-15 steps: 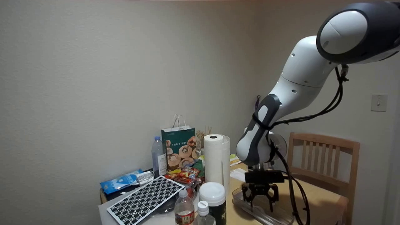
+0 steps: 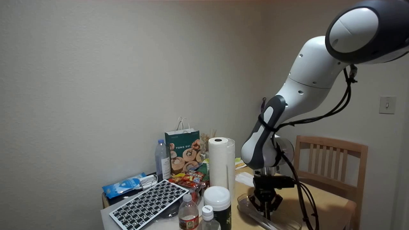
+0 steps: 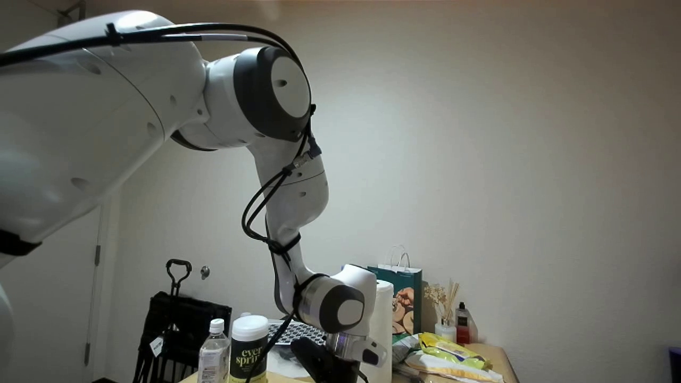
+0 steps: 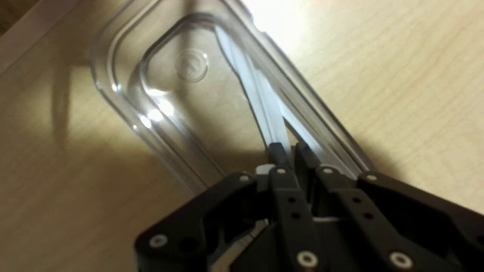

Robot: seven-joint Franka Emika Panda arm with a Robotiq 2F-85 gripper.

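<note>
A clear plastic tray (image 4: pixel 156 124) lies diagonally on the wooden table. Inside, long thin white pieces (image 4: pixel 267 111) run along one side wall; what exactly they are is unclear. My gripper points down into the tray, its two black fingertips (image 4: pixel 278 152) close together with a narrow gap. One white strip reaches up to this gap and appears to pass between the tips, but whether they press on it cannot be made out. In exterior view 1 the gripper (image 2: pixel 267 214) stands low over the tray (image 2: pixel 253 210); in exterior view 2 its tips are out of frame.
Left of the arm stand a paper towel roll (image 2: pixel 218 163), a white-lidded canister (image 2: pixel 217 199) and small bottles (image 2: pixel 188 214). A checkered board (image 2: pixel 149 205) lies farther left. A wooden chair (image 2: pixel 333 161) is behind the table; bare tabletop surrounds the tray.
My fingers have drawn from wide apart to nearly together. The hand has turned somewhat and sits slightly lower over the tray. The items on the left stay put.
</note>
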